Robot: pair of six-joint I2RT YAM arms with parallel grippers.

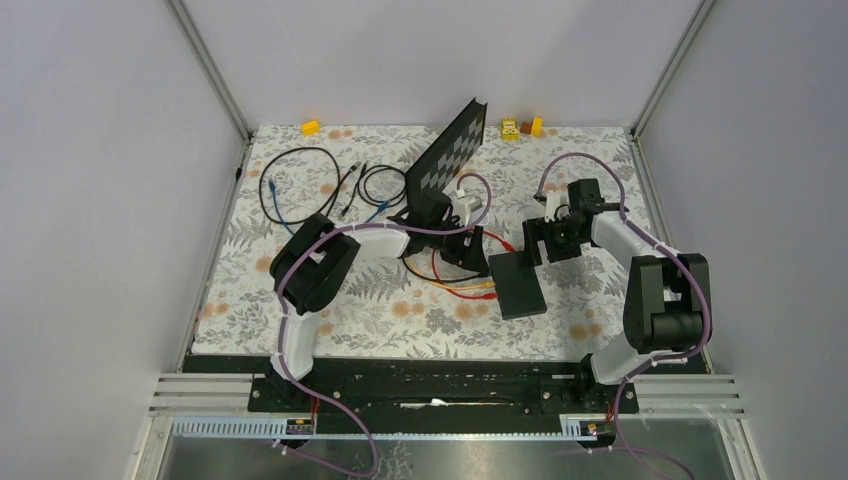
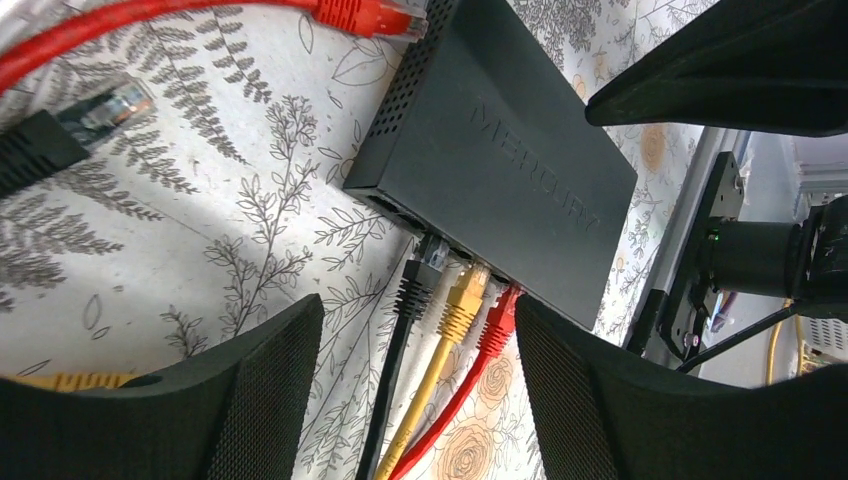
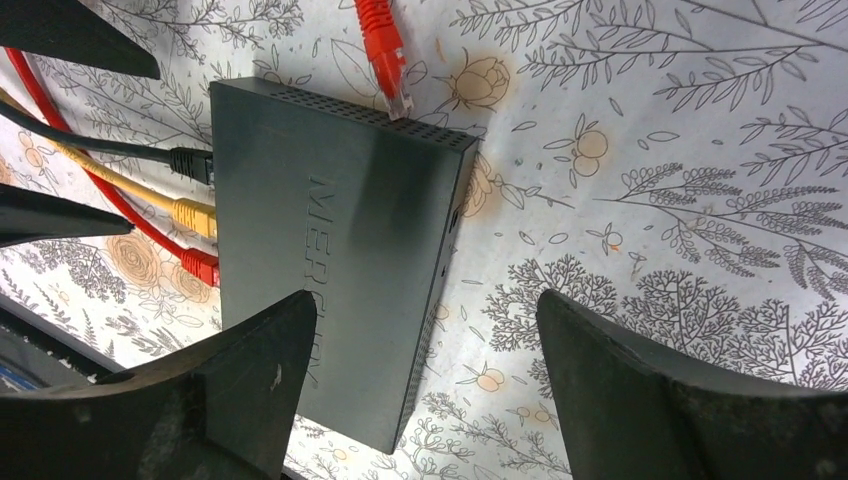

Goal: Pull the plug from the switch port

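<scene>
The black MERCURY switch (image 1: 518,290) lies on the patterned mat. Black (image 2: 420,275), yellow (image 2: 461,305) and red (image 2: 497,328) plugs sit at its side ports. A loose red plug (image 3: 380,50) lies by its vented edge. My left gripper stands open above the black and yellow plugs, nothing visible between its fingers. My right gripper hangs open over the switch's right side, nothing between its fingers.
A checkerboard panel (image 1: 450,150) leans at the back. Coiled black cables (image 1: 300,150) lie at the back left, small yellow blocks (image 1: 509,129) at the back edge. The mat's front right is clear.
</scene>
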